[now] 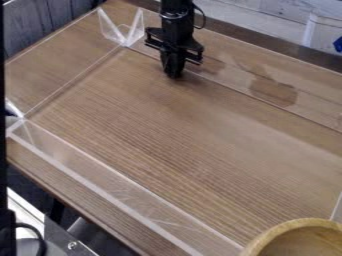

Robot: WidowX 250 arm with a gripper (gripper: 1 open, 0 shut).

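Note:
The robot's black gripper (173,62) is at the top centre of the camera view, low over the wooden table (160,150) near its back. Its fingertips point down at the wood. It is small and dark in the view, and nothing shows between its fingers.
A tan wooden bowl (287,240) sits at the bottom right. Clear plastic strips line the left, front and back of the work area, with a clear bent piece (123,30) at upper left. The table's middle is bare. Dark cables hang at lower left.

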